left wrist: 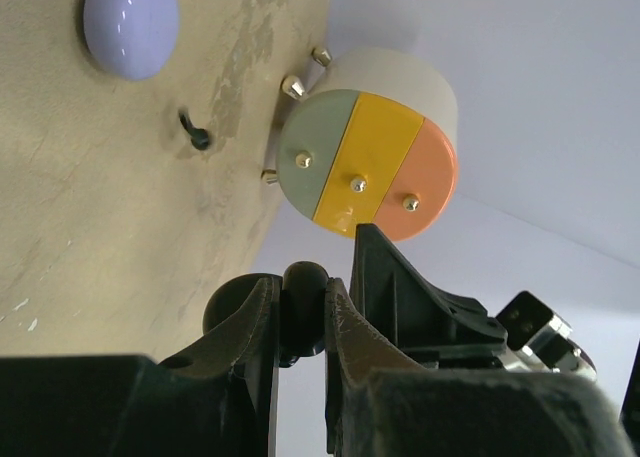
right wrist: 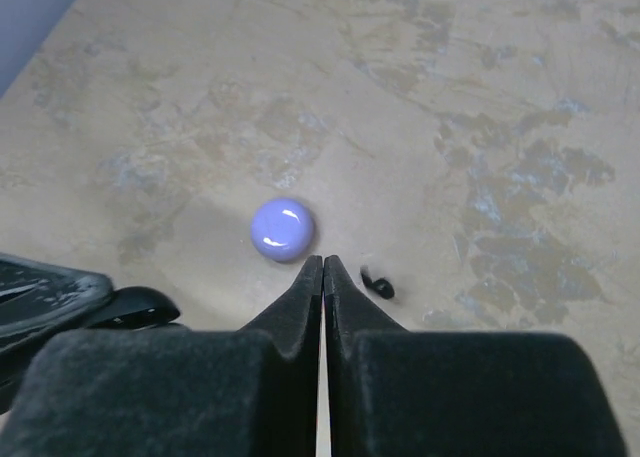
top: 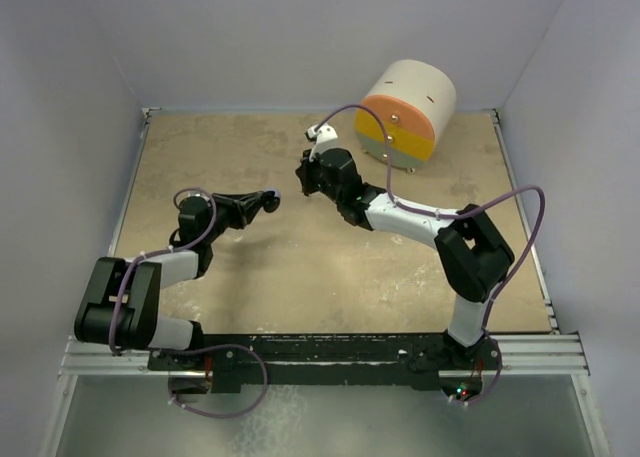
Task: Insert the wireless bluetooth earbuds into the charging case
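Observation:
A rounded lilac case lies on the table, also seen in the right wrist view (right wrist: 282,228), with a small black piece (right wrist: 378,283) beside it. In the top view my left gripper (top: 262,202) hangs just over the case, partly covering it; in its wrist view a rounded black tip (left wrist: 304,307) is at the fingertips, and I cannot tell how far they are apart. My right gripper is shut with nothing visible between its fingers, to the upper right of the left one in the top view.
A cream cylinder (top: 420,92) with orange, yellow and green front panels stands at the back right. The table (top: 200,142) is mostly clear, with raised pale walls around it.

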